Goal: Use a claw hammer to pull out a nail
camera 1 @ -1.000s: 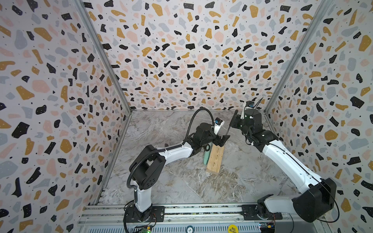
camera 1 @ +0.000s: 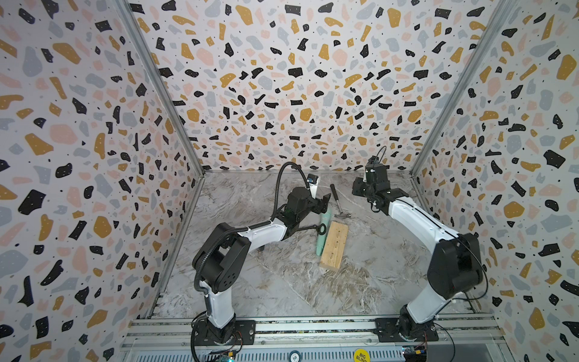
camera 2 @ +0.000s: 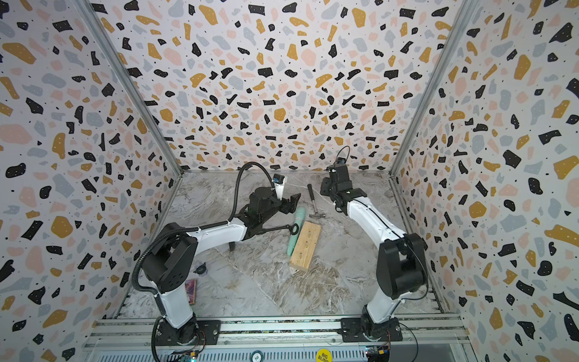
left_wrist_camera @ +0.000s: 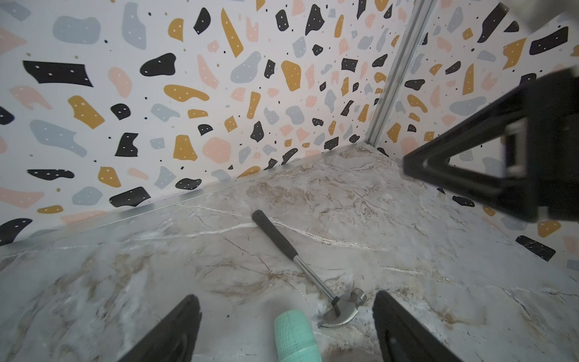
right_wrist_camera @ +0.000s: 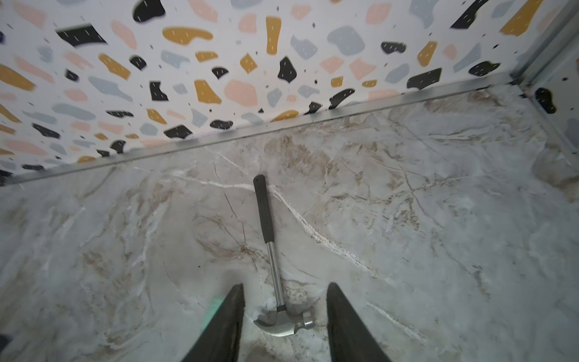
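The claw hammer (camera 1: 336, 196) lies on the table behind the wooden board, its black handle toward the back wall. Its steel head (right_wrist_camera: 284, 322) points toward the board. My left gripper (camera 1: 326, 204) hangs to the left of the hammer, apart from it; its fingers (left_wrist_camera: 175, 328) are spread in the left wrist view. My right gripper is also open, with nothing held, to the right of the hammer in the top views. The pale wooden board (camera 1: 335, 246) shows small dark spots; no nail can be made out on it.
A green cylinder (camera 1: 321, 240) lies along the board's left side. A black ring-ended rod (camera 2: 293, 229) reaches that cylinder from the left. Small items, including a card (camera 2: 190, 290), lie at the front left. The table's right side is clear.
The hammer stood tilted between the grippers a second ago and now lies on the table. My left arm has moved left, and my right arm has changed pose, its elbow shifting inward.
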